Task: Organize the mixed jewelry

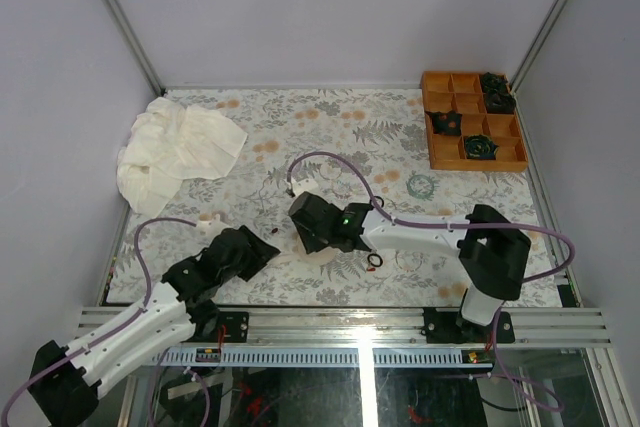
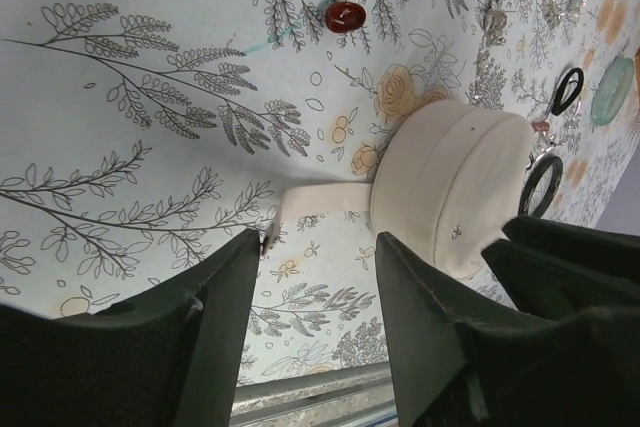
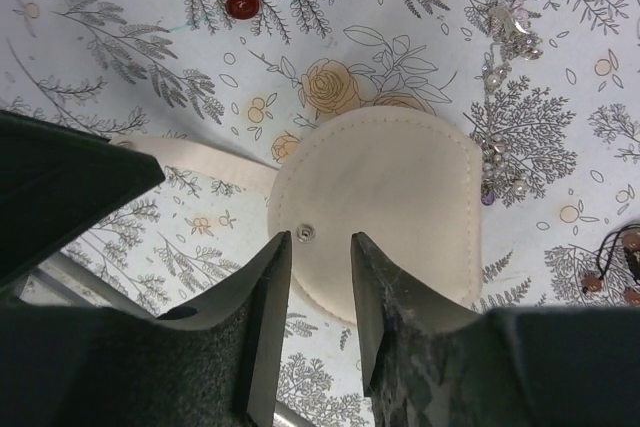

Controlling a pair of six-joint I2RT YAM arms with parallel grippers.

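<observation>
A cream rounded pouch (image 3: 400, 207) with a small metal snap lies on the floral cloth, its thin strap (image 2: 330, 199) stretching to the left. My right gripper is part open over the pouch's snap side, with nothing visibly held. In the left wrist view my left gripper stands part open over the strap; whether it touches the strap cannot be told. A red bead (image 2: 345, 16) lies beyond the pouch. Beaded chains (image 3: 497, 127) lie beside it. Black rings (image 1: 375, 260) and a pale green bangle (image 1: 422, 186) are to the right.
An orange compartment tray (image 1: 447, 163) stands at the back right, several compartments holding dark items and others empty. A crumpled white cloth (image 1: 180, 152) lies at the back left. The back middle of the table is mostly clear.
</observation>
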